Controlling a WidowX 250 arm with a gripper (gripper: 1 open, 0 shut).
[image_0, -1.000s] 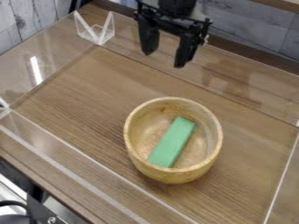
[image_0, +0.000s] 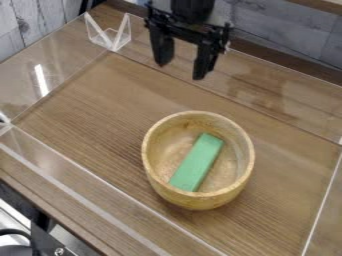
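Observation:
A green block (image_0: 197, 162) lies flat inside a wooden bowl (image_0: 163, 158) in the lower middle of the table. My black gripper (image_0: 183, 63) is at the top centre, over the table behind the bowl and well apart from it. It stands open, and I see nothing between its fingers.
The wooden table (image_0: 80, 150) is mostly clear on both sides of the bowl. A clear, V-shaped plastic piece (image_0: 110, 32) stands at the back left. Dark cables show at the lower left corner.
The gripper has shifted very slightly over the last second. The bowl and the green block look unmoved.

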